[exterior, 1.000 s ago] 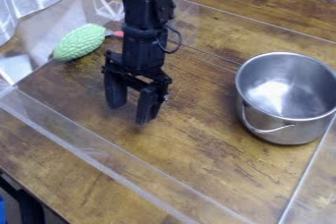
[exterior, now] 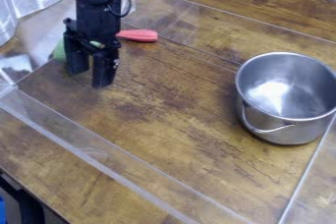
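Note:
The black robot arm reaches down from the top left, its gripper [exterior: 93, 69] low over the wooden floor of a clear-walled tray, with its two dark fingers spread apart. A green object [exterior: 59, 50] is mostly hidden behind the gripper at the left. A red object [exterior: 138, 35] lies behind the arm, to its right. Whether anything sits between the fingers is hard to tell, but none shows clearly.
A large steel pot [exterior: 285, 95] stands at the right side of the tray. The middle and front of the wooden surface [exterior: 171, 144] are clear. Transparent walls border the area.
The arm and gripper have moved left and back toward the green object, now largely covering it. The red object is more exposed. The pot has not moved.

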